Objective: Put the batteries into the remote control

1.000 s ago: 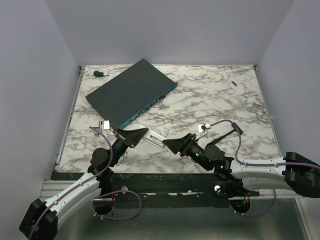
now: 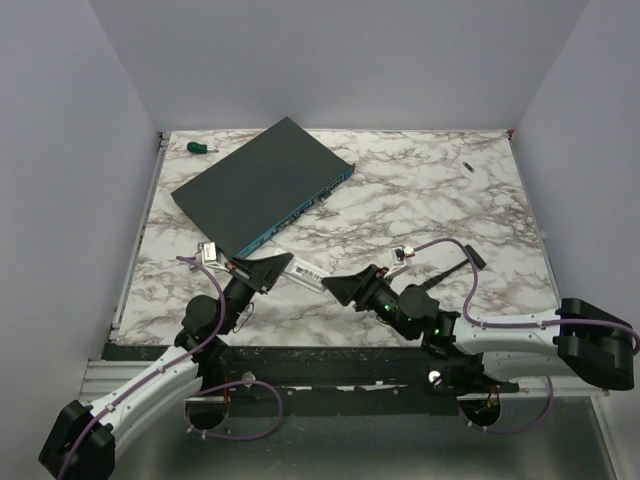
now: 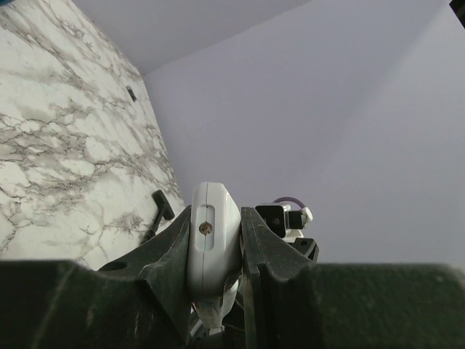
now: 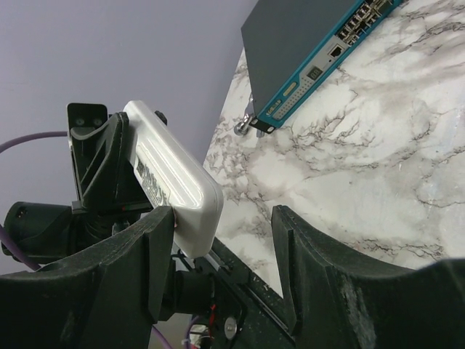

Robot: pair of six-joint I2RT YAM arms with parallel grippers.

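Note:
A white remote control (image 2: 305,273) is held in the air by my left gripper (image 2: 279,268), shut on one end of it. In the left wrist view the remote (image 3: 211,240) stands between the fingers, pointing away. My right gripper (image 2: 344,288) is at the remote's other end. In the right wrist view its fingers (image 4: 152,262) are apart, the left one at the remote's end, with a wide gap to the other. No batteries can be made out.
A large dark box with a blue front (image 2: 260,180) lies at the back left. A green screwdriver (image 2: 197,148), a black hammer-like tool (image 2: 470,258) and a small dark item (image 2: 468,166) lie on the marble table (image 2: 420,190), clear in the middle.
My right gripper and arm have shifted very slightly against the remote's end. The left arm looks almost unchanged.

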